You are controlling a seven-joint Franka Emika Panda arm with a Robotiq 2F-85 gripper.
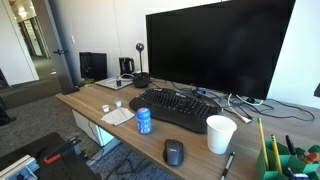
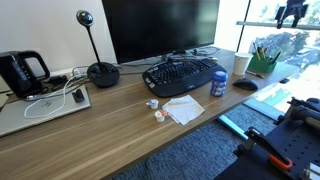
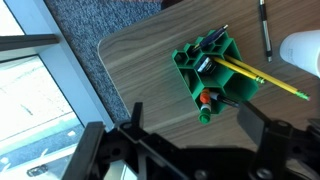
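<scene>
My gripper is open in the wrist view, its two dark fingers set wide apart with nothing held. Beyond the gap lies a green desk organizer (image 3: 183,62), seen from above and holding pens, yellow pencils and a marker with a red band. All of the organizer is in view, clear of the gripper's body. In exterior view 1 the same organizer (image 1: 268,166) sits at the lower right corner, partly cut off. The gripper (image 2: 291,14) appears small and dark at the upper right of exterior view 2, above the organizer's end of the desk.
A white cup (image 1: 221,134) stands near the organizer, with a black pen (image 1: 228,165) lying nearby. Farther along are a mouse (image 1: 173,152), a blue can (image 1: 144,121), a keyboard (image 1: 178,108) and a napkin (image 2: 181,109). A large monitor (image 1: 215,50) rises behind. Bare desk (image 2: 85,140) lies at left.
</scene>
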